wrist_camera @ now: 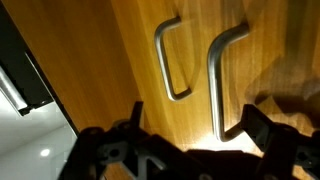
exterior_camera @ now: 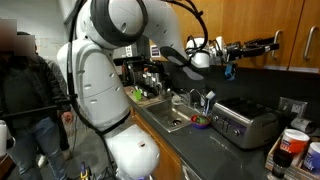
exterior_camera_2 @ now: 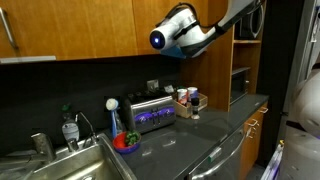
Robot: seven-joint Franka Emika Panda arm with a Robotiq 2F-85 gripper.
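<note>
Two metal bar handles stand on the wooden cabinet doors in the wrist view: a nearer handle [wrist_camera: 215, 85] and a farther handle [wrist_camera: 164, 62]. My gripper is open in front of the doors. The lower end of the nearer handle shows in the gap between its fingers; whether the fingers reach around it in depth, I cannot tell. In exterior view 1 the gripper [exterior_camera: 272, 46] is up against the upper cabinets [exterior_camera: 255, 18]. Exterior view 2 shows the arm [exterior_camera_2: 225, 30] reaching in from the right, with the fingertips not clearly visible.
Below the cabinets, a toaster [exterior_camera_2: 152, 112] sits on the dark counter [exterior_camera_2: 185, 150]. Beside it are a box of containers, a bowl with something green in it and the sink [exterior_camera_2: 85, 165]. The front middle of the counter is clear. A person [exterior_camera: 35, 105] stands at the far left.
</note>
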